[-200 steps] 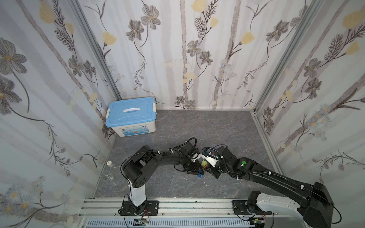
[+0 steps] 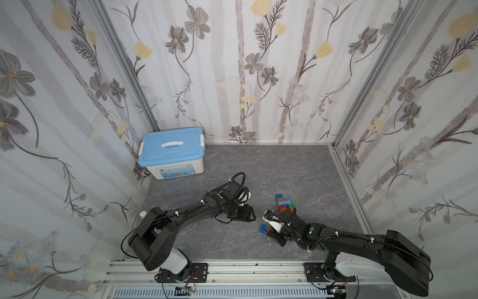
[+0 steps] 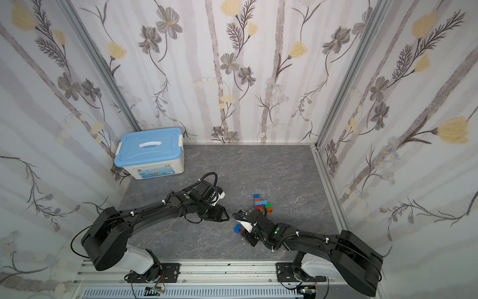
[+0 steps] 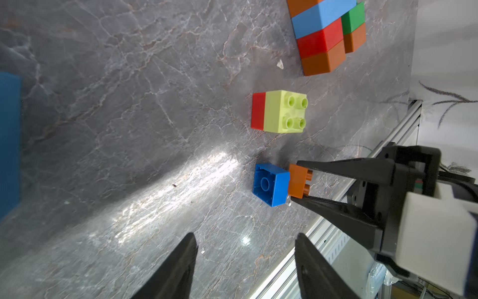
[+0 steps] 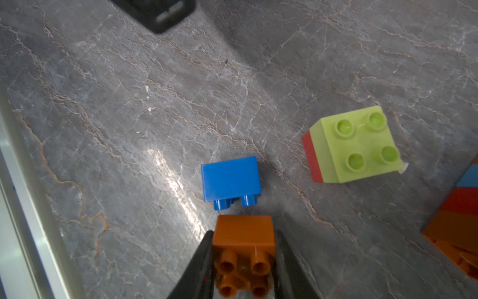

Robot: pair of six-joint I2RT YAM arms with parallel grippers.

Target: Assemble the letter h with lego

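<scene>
In the left wrist view, my right gripper is shut on an orange brick, held just beside a blue brick lying on its side on the floor. A lime-green brick joined to a red one (image 4: 285,110) lies nearby. A stack of orange, light blue, red and green bricks (image 4: 318,35) stands farther off. My left gripper hangs open over bare floor to the left of the blue brick, with nothing between its fingers.
A lidded plastic box (image 2: 171,154) stands at the back left. The floor (image 2: 268,169) at the back is otherwise clear. A metal rail runs along the front edge.
My left arm has drawn back leftward from the blue brick. My right gripper has moved slightly toward the front, and its arm has shifted, uncovering more of the brick stack.
</scene>
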